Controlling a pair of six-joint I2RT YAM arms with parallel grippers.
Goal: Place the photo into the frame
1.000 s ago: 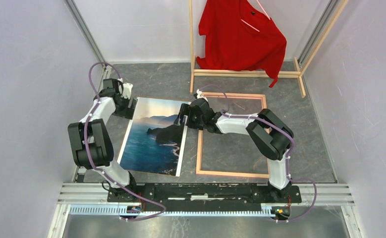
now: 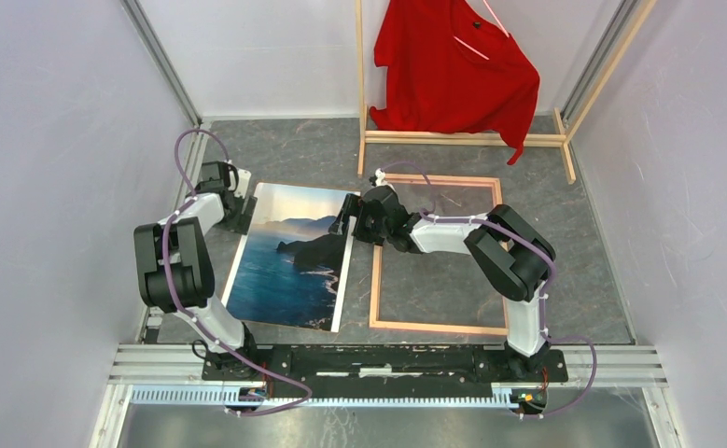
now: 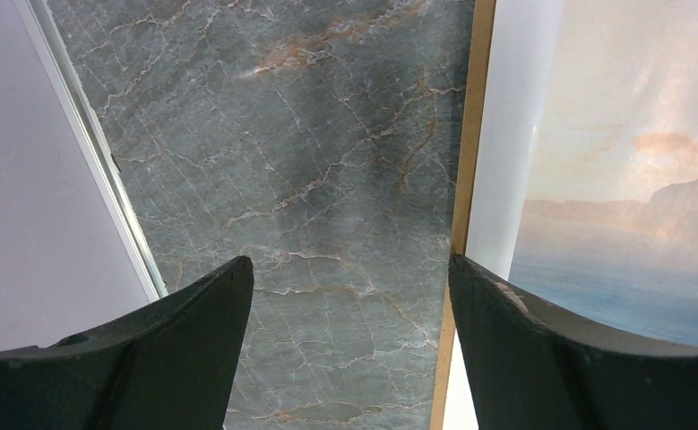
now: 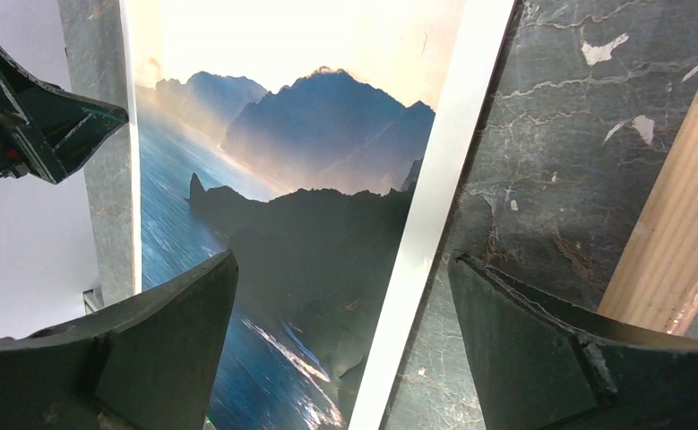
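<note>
A seascape photo [image 2: 294,261] with a white border lies flat, slightly turned, on the grey tabletop. To its right lies the empty wooden frame [image 2: 439,329], partly covered by my right arm. My left gripper is open at the photo's left edge; one finger [image 3: 497,309] overlaps that edge in the left wrist view, and the other is over bare table. My right gripper stands open across the photo's right edge, one finger [image 4: 175,309] over the picture and the other over the gap beside the frame. Neither holds anything.
Behind the frame a red shirt [image 2: 457,75] hangs on a wooden rack [image 2: 462,138]. White walls [image 2: 70,168] close in both sides, the left one near my left arm. Open table lies behind the photo.
My left gripper has come slightly toward the front along the photo's left edge. The right gripper has barely shifted. Photo and frame have not moved.
</note>
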